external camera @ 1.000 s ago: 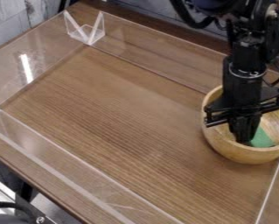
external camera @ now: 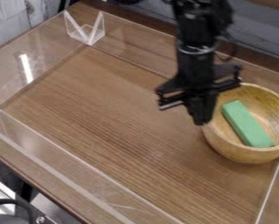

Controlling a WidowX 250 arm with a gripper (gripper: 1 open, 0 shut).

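My gripper point(external camera: 195, 112) hangs just left of a round tan bowl point(external camera: 268, 152) at the right, its dark fingertips near the bowl's upper left rim. It looks shut, with nothing visible between the fingers. A long green object point(external camera: 244, 122) lies in the bowl, uncovered by the arm.
The wooden table point(external camera: 94, 131) is mostly clear to the left and front. A clear plastic holder point(external camera: 86, 26) stands at the back left. The table's edge and dark cables lie at the lower left corner.
The gripper has moved left out of the bowl. The green object is now in plain view inside the bowl.
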